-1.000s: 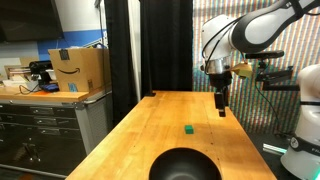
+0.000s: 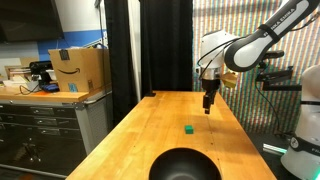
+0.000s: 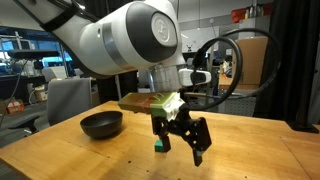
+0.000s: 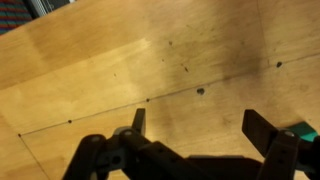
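A small green block [image 2: 189,129] lies on the wooden table [image 2: 135,125], with a black bowl [image 2: 185,165] nearer that camera. My gripper [image 2: 209,108] hangs above the table, to the right of the block and apart from it. In exterior view 2 the gripper [image 3: 180,150] partly overlaps the green block [image 3: 159,146], and the bowl [image 3: 101,124] stands at the left. Its fingers are open in the wrist view, the fingers [image 4: 128,150] wide apart over bare wood. There the green block [image 4: 301,131] shows at the right edge, partly hidden behind a finger.
Bare tabletop surrounds the block. A cardboard box [image 2: 79,69] sits on a cabinet [image 2: 60,125] away to the left. Black curtains [image 2: 165,45] hang behind the table. A grey chair [image 3: 67,97] stands beyond the table's left side in exterior view 2.
In exterior view 1 my gripper has shifted left, nearer the block in the picture, while the arm has reached outward. The block and the bowl have not moved.
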